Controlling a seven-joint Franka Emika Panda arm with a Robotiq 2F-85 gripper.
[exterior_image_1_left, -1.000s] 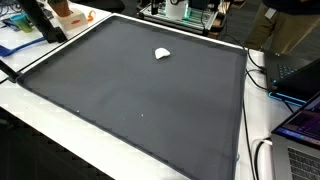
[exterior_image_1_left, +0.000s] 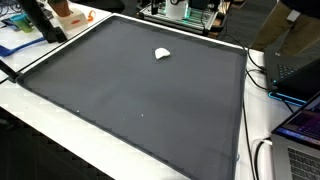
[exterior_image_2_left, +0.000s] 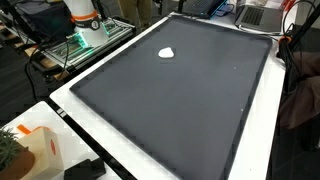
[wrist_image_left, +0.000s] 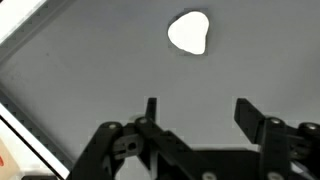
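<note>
A small white rounded piece (exterior_image_1_left: 162, 52) lies flat on the dark grey board (exterior_image_1_left: 130, 100), toward the board's far side in exterior view 1. The same white piece (exterior_image_2_left: 166, 53) shows near the upper left of the board in exterior view 2. In the wrist view the white piece (wrist_image_left: 188, 32) sits above and ahead of my gripper, apart from it. My gripper is open, its two dark fingers wide apart with only bare board between them.
Bare board surrounds the white piece. Laptops (exterior_image_1_left: 300, 160) and cables stand along the right edge in exterior view 1. An orange-and-white object (exterior_image_2_left: 36, 150) is at the near left corner of exterior view 2.
</note>
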